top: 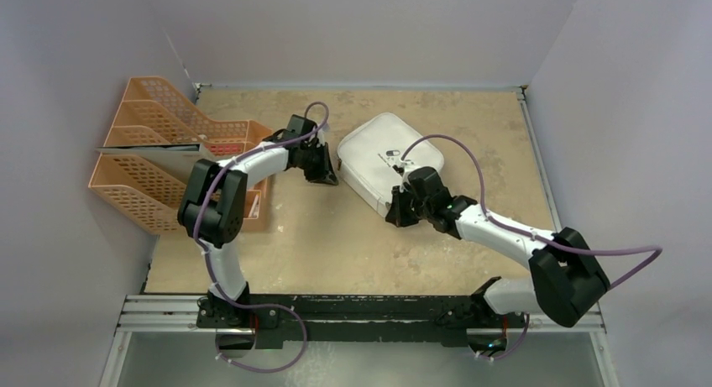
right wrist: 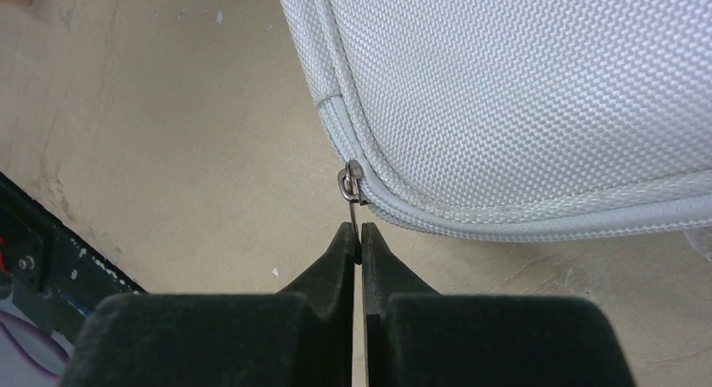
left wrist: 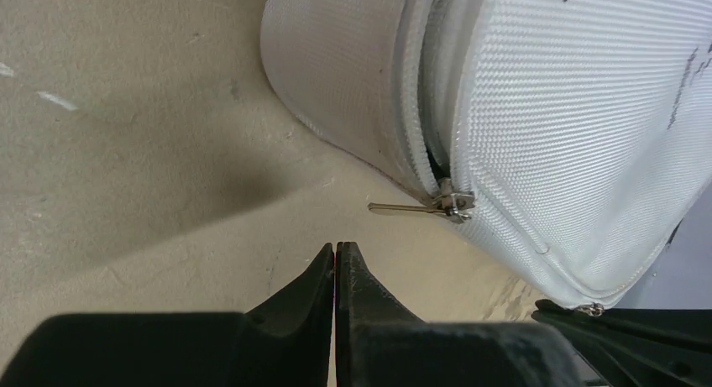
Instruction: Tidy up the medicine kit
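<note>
The white fabric medicine kit (top: pixel 369 148) lies aslant near the middle of the table, a zipper along its side. In the right wrist view my right gripper is shut on a thin metal zipper pull (right wrist: pixel 354 223) at the kit's corner. At the other end of the kit's side, my left gripper is shut, and nothing shows between its fingertips. Another zipper pull (left wrist: pixel 403 208) sticks out from the kit a little above those fingertips, apart from them. The kit's inside is hidden.
An orange plastic basket (top: pixel 138 110) with compartments stands at the left, with a flat sheet-like item (top: pixel 151 154) and small things in it. Bare table (top: pixel 336 257) stretches in front of the kit. Walls close off the back and right side.
</note>
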